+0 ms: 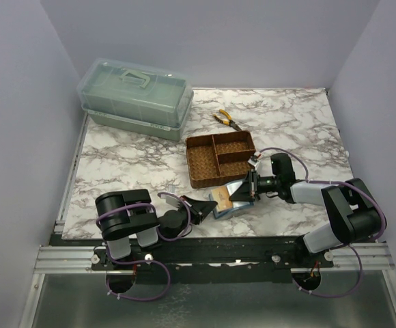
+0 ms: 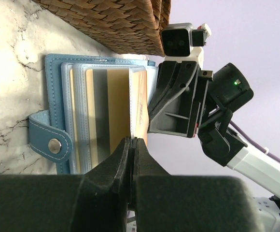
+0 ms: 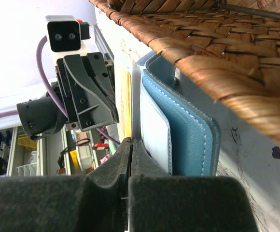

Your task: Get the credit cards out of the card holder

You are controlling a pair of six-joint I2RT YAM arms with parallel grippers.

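Observation:
The blue card holder (image 1: 221, 211) lies below the basket, its clasp (image 2: 52, 143) and card sleeves showing in the left wrist view. My left gripper is shut at the edge of a tan card (image 2: 141, 104); whether that edge is between the fingertips is unclear. My right gripper is also shut, its tips at the edge of the sleeves on the opposite side of the holder. In the top view the two grippers face each other across the holder.
A woven divided basket (image 1: 203, 160) stands directly behind the holder. Pliers (image 1: 229, 121) and a lidded green box (image 1: 133, 102) are farther back. The marble table is clear at left and back right.

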